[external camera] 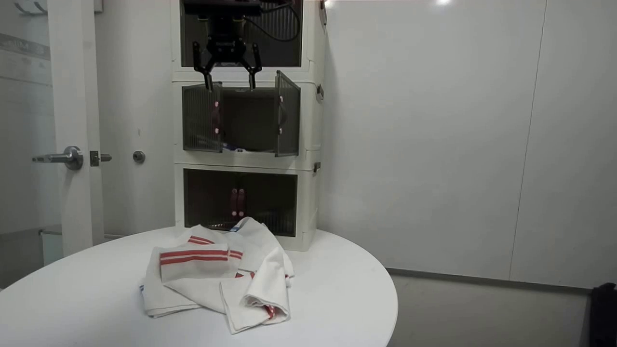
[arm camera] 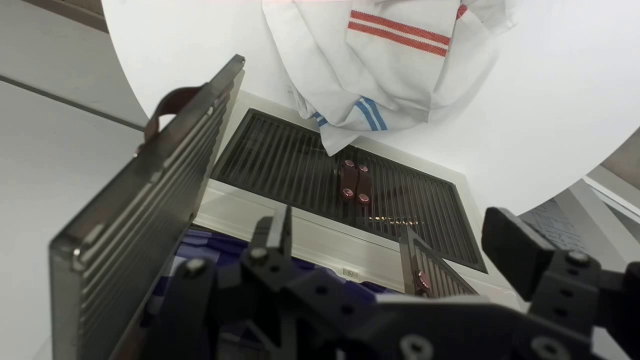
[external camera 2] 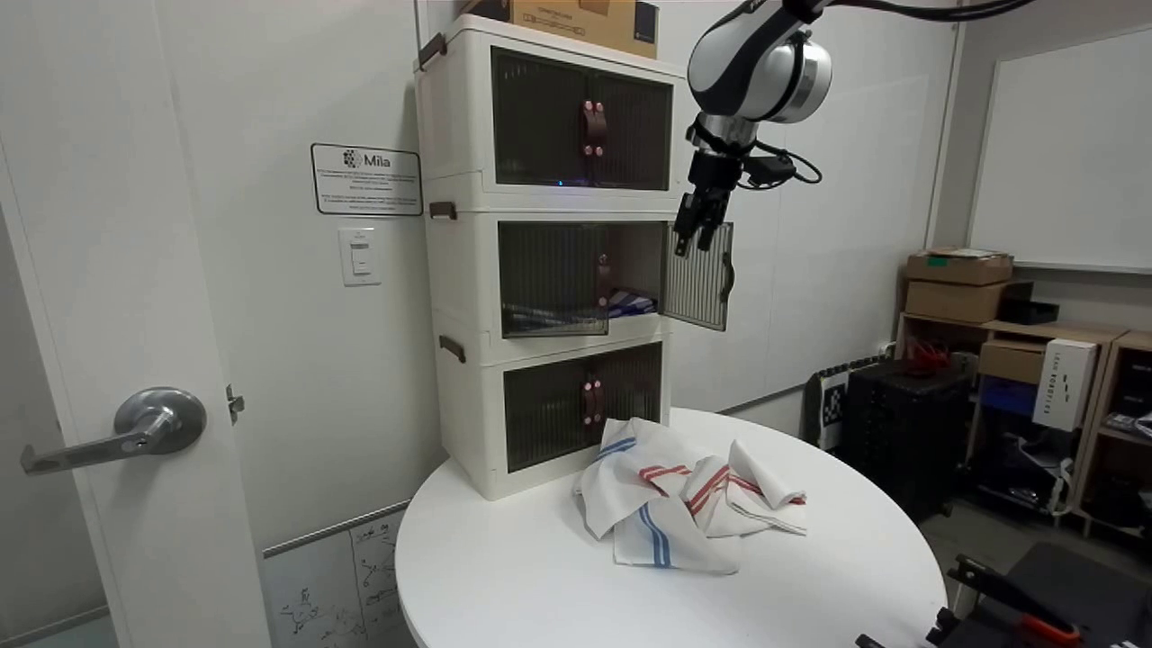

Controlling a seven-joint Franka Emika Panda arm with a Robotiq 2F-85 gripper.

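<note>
My gripper (external camera: 230,86) hangs open before the upper part of the cabinet's middle compartment, with nothing between its fingers. Both middle doors stand ajar: the left door (external camera: 199,118) only a little, the right door (external camera: 288,115) swung farther out. In the wrist view the wide-swung door (arm camera: 156,198) rises on the left, and a corner of the other door (arm camera: 435,267) shows between my fingers, farther off. Inside the compartment lies a dark blue and white cloth (external camera 2: 629,304), partly hidden. White towels (external camera: 199,292) with red and blue stripes lie crumpled on the round table (external camera: 341,300).
The top doors (external camera 2: 632,119) and bottom doors (external camera 2: 551,405) of the cabinet are closed. Some towel fabric rests against the bottom front. A cardboard box (external camera 2: 589,23) sits on top. The table is bare around the towels.
</note>
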